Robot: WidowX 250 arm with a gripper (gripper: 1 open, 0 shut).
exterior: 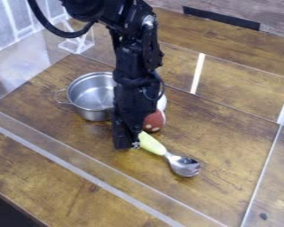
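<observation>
The black gripper (132,140) reaches down to the table over the far, handle end of a spoon with a pale yellow-green handle (154,144) and a shiny metal bowl (185,165). Its fingers look closed, though the dark body hides whether anything is between them. A steel pot (88,93) sits to the left behind the arm. A red and white round object (156,121) lies just right of the gripper, partly hidden by it.
The wooden table (230,151) is mostly clear on the right and at the front left. Clear strips and pale tape lines cross it. The arm covers the middle of the view.
</observation>
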